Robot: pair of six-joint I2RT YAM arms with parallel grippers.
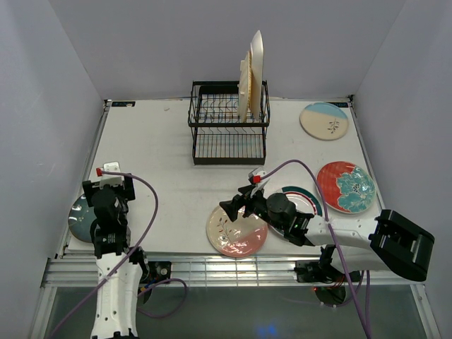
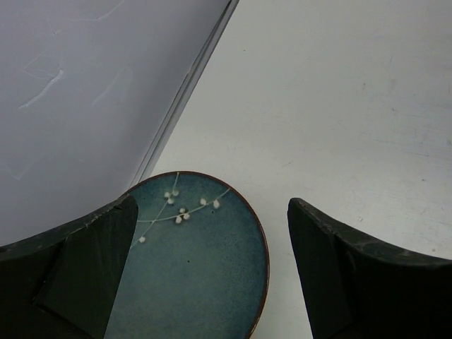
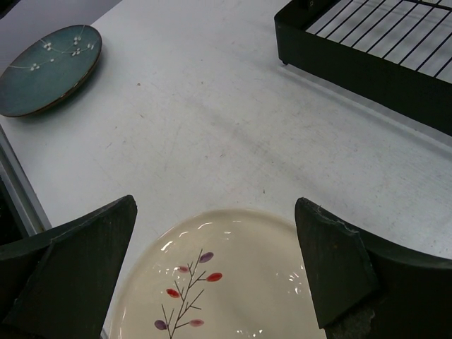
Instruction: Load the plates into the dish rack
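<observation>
A black wire dish rack stands at the back middle, with upright plates in its right side. My left gripper hangs open above a teal plate at the left. My right gripper is open over a cream and pink plate at the front middle. A white plate with teal rim is partly hidden by the right arm. A red and teal floral plate and a cream and blue plate lie at the right.
Bare table lies left of the rack. Walls enclose the sides and back, and a metal rail runs along the front edge.
</observation>
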